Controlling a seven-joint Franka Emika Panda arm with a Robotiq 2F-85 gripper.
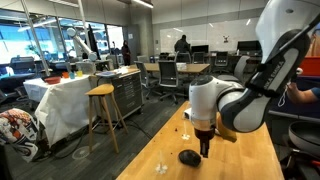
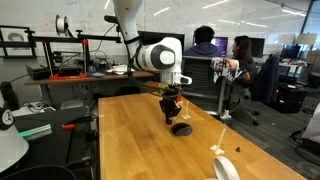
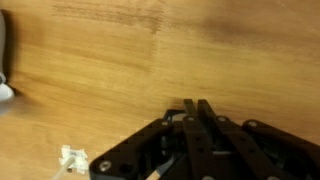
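Note:
A dark, rounded object rests on the wooden table, also visible in exterior view 2 as a low black shape. My gripper hangs over the table just to its right in exterior view 1, apart from it. From the other side, the gripper appears left of and slightly above the dark object. In the wrist view the gripper has its black fingertips close together, shut; whatever may be between them does not show. Bare wood lies beyond the tips.
The wooden table is mostly clear. A small white item lies at the wrist view's lower left. A white cylindrical object stands at the near edge in exterior view 2. A wooden stool stands off the table.

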